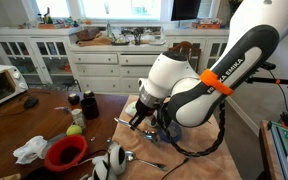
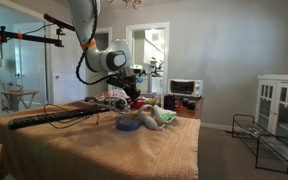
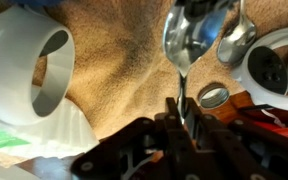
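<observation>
A silver spoon point(image 3: 191, 40) is held by its handle in my gripper, its bowl pointing away from the fingers in the wrist view. The fingers are shut on the thin handle. In exterior view 1 my gripper point(image 1: 136, 127) hangs over the brown table cover, with shiny metal at its tip. A second spoon point(image 3: 238, 38) lies on the cover to the right of the held one. A roll of blue tape lies on the table in exterior view 2; the arm partly hides it in exterior view 1.
White rounded objects point(image 3: 14, 80) flank the gripper in the wrist view. A red bowl point(image 1: 66, 152), a white cloth point(image 1: 30, 149) and dark jars point(image 1: 89, 105) occupy the table's left side. Bare cover point(image 1: 209, 165) shows at the front right.
</observation>
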